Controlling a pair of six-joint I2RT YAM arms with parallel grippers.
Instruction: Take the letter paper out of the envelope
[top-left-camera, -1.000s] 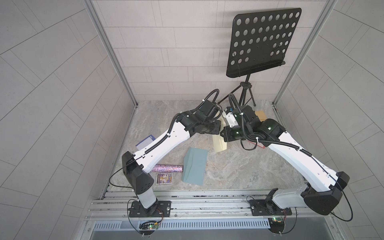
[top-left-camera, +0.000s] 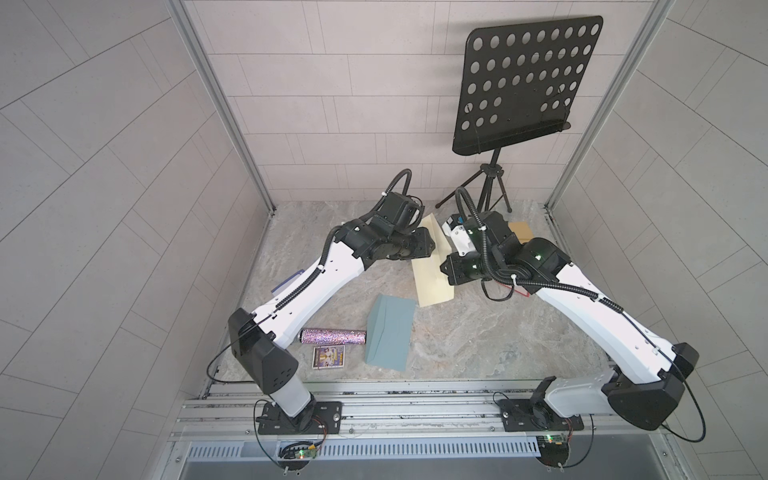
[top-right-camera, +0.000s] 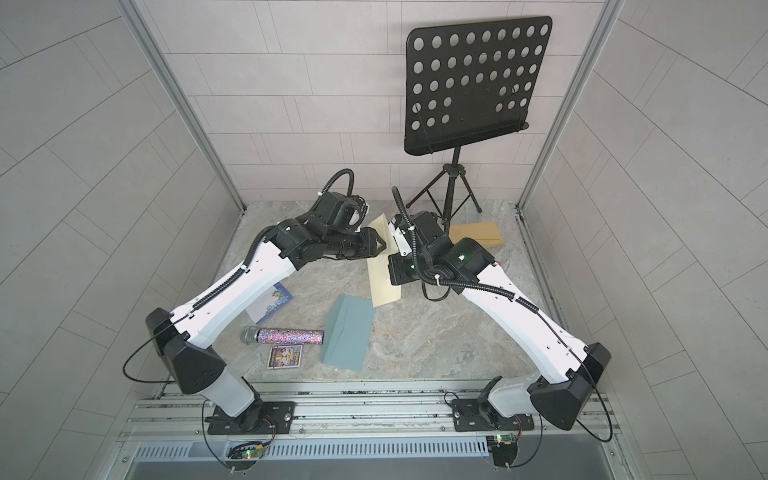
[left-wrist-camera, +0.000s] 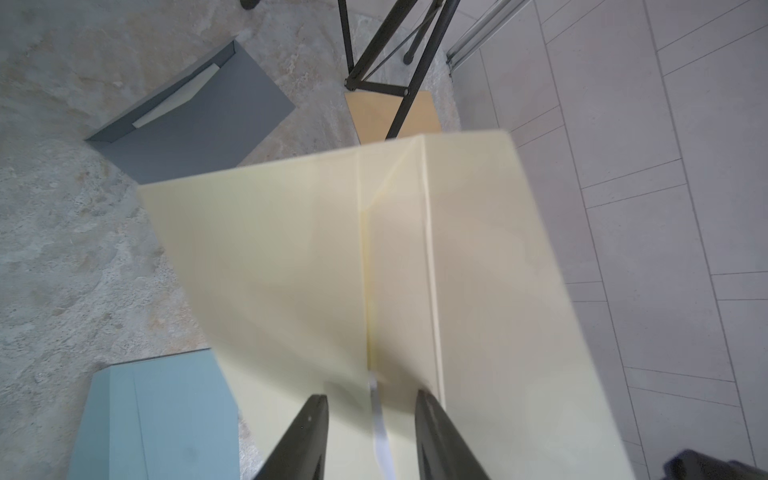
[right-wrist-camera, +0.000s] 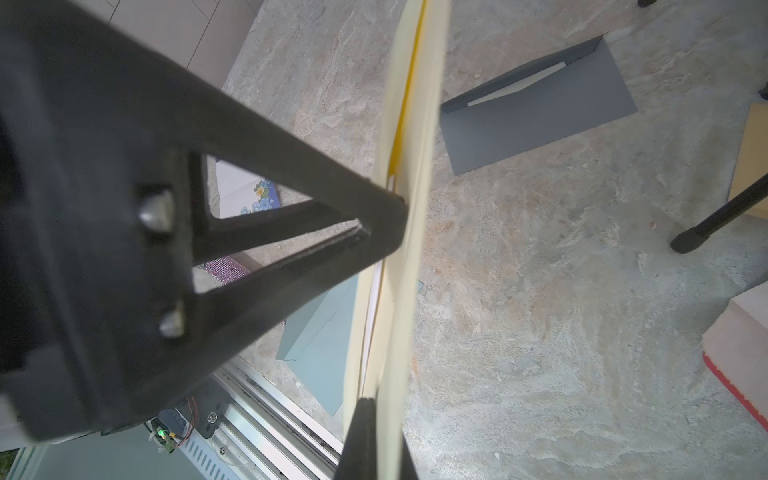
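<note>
A cream envelope (top-left-camera: 433, 284) hangs upright between the two arms. Its open slit shows in the left wrist view, with a narrow white edge (left-wrist-camera: 380, 420) inside. My left gripper is part open, its fingertips in front of the envelope at that slit, gripping nothing that I can see. My right gripper is shut on the envelope, seen edge-on in the right wrist view, with the left gripper's black frame (right-wrist-camera: 280, 280) across its middle.
A dark grey envelope (right-wrist-camera: 544, 128) with pale paper inside, a light blue envelope (top-left-camera: 390, 332), a glittery tube (top-left-camera: 334, 336), a card (top-left-camera: 328, 357) and a tan envelope (top-right-camera: 476, 233) lie on the marble surface. A black music stand (top-right-camera: 476, 88) stands at the back right.
My left arm has moved left and slightly up, back from the right gripper, so more of the cream envelope shows. The right arm has stayed still.
</note>
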